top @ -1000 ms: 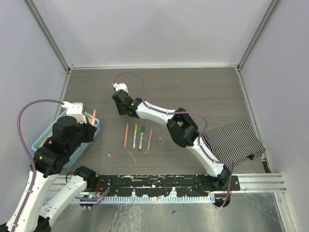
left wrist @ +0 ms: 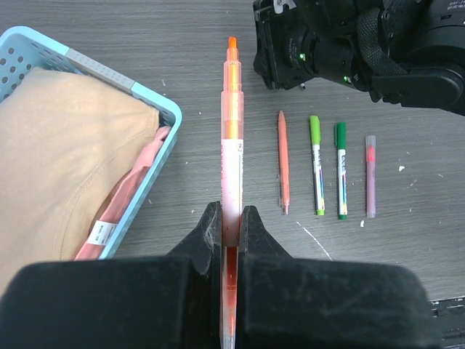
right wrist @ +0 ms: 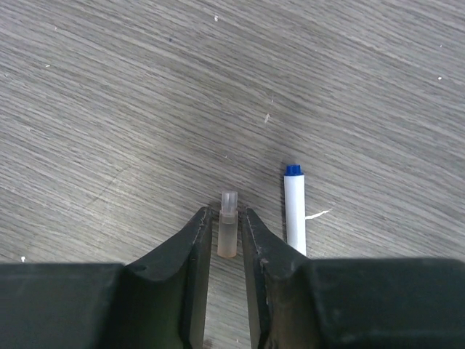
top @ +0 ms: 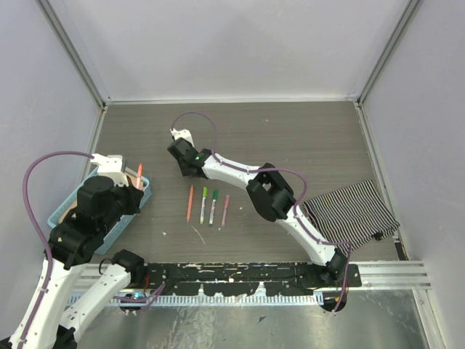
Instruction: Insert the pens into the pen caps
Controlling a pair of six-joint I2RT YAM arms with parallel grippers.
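My left gripper is shut on an orange pen point(left wrist: 232, 167), held upright in its view above the blue basket's right side. My right gripper is low over the table, its fingertips close around a small translucent cap point(right wrist: 229, 200) lying there; whether it grips the cap I cannot tell. A white marker with blue end point(right wrist: 294, 207) lies just right of it. On the table lie a red pen point(left wrist: 283, 156), a light green pen point(left wrist: 317, 171), a dark green pen point(left wrist: 341, 178) and a pink pen point(left wrist: 370, 178) in a row.
The blue basket point(left wrist: 156, 98) with cloth inside stands at the left. A striped mat point(top: 349, 214) lies at the right. The back and middle right of the table point(top: 290, 131) are clear. The right arm stretches across the middle above the row of pens.
The right arm has shifted very slightly toward the front of the table since a second ago. The left arm looks nearly still.
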